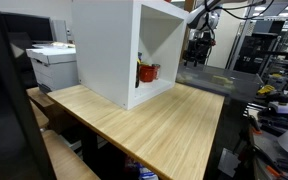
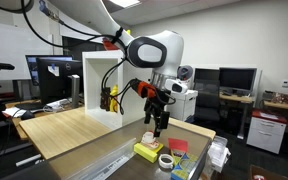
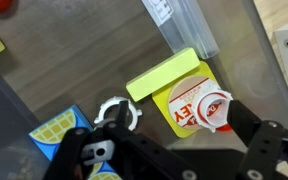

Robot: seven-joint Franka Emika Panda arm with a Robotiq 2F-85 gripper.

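Note:
My gripper is open, its two dark fingers apart at the lower edge of the wrist view with nothing held between them. Beyond the fingers lies a yellow box (image 3: 163, 75), with a white cup-like ring (image 3: 212, 106) on its round-patterned side. A smaller white ring (image 3: 133, 118) rests to the left of the box. In exterior view 2 the gripper (image 2: 155, 128) points down, above the yellow box (image 2: 146, 152).
A blue-and-yellow package (image 3: 56, 130) lies at left in the wrist view. A clear plastic container (image 3: 189, 28) stands beyond the yellow box. Red and blue items (image 2: 179, 147) sit close by. The white shelf unit (image 1: 109, 50) rises from the wooden table (image 1: 169, 130), whose front is clear.

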